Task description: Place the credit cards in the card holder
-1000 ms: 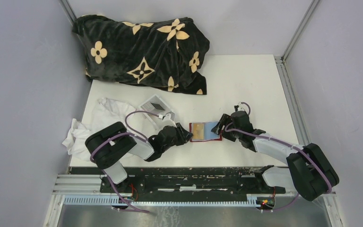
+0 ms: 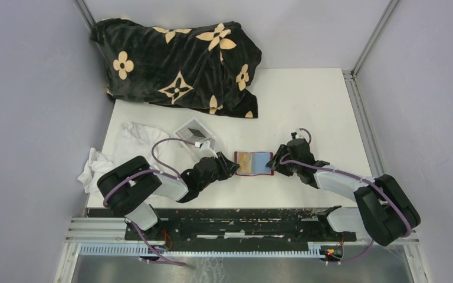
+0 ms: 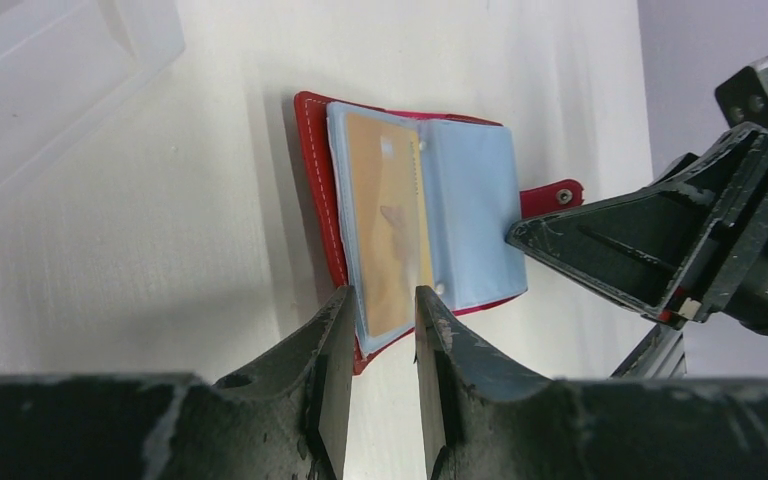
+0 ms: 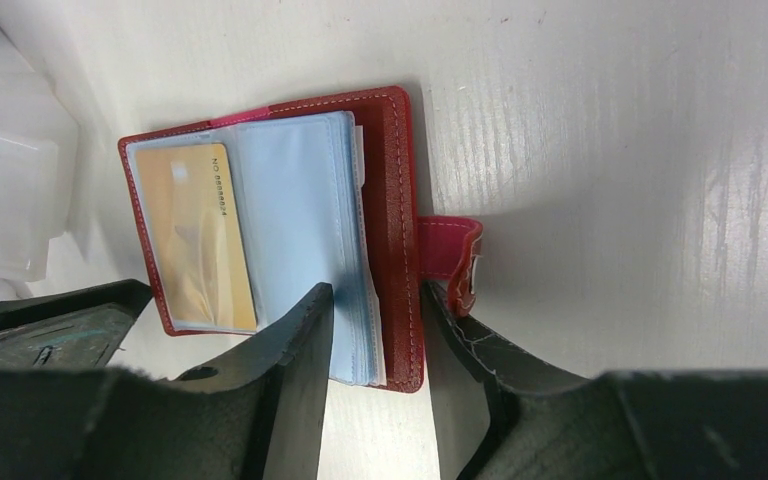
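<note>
The card holder (image 4: 397, 250) lies spread on the table, red outside with pale blue sleeves (image 4: 285, 200). A gold card (image 4: 195, 235) sits in the sleeve on its left half, its inner edge showing. My left gripper is at the left half's near edge, fingers part open, with the sleeve and card edge showing in the gap. Over the right half, my right gripper is also part open, one finger over the sleeves and the other by the cover's outer edge. Whether the fingers touch the holder, I cannot tell.
A clear tray (image 2: 184, 131) with a dark-striped card (image 2: 196, 133) stands behind the left arm. White cloth (image 2: 135, 141) lies at the left, and a dark flowered blanket (image 2: 147, 65) at the back. The table's right rear is free.
The card holder has shifted slightly left over the last second, and both arms have moved a little left too. The gold card stays on the left half.
</note>
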